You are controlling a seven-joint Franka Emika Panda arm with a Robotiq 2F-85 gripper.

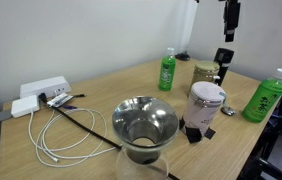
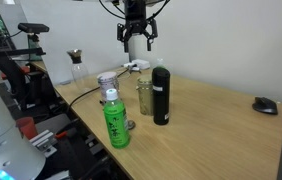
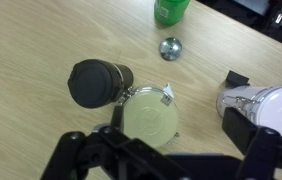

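Observation:
My gripper (image 1: 217,33) hangs high over the table, open and empty; its fingers stand apart in the second exterior view too. Seen from the wrist, a jar with a round beige lid (image 3: 149,118) lies below the space between my fingers. A dark bottle (image 3: 96,83) stands just left of it, and a white-lidded canister (image 3: 279,112) stands to the right. The first exterior view shows the jar (image 1: 205,74) behind the canister (image 1: 202,106). In the second, the tall black bottle (image 2: 161,95) rises beside the clear-sided jar (image 2: 145,98).
Green bottles stand at the back (image 1: 167,70) and the right front (image 1: 265,97). A small metal round (image 2: 131,125) lies near the front bottle. A metallic flared vessel (image 1: 146,125), cables and white boxes occupy the left. Beyond the black bottle, the table (image 2: 216,120) has open room.

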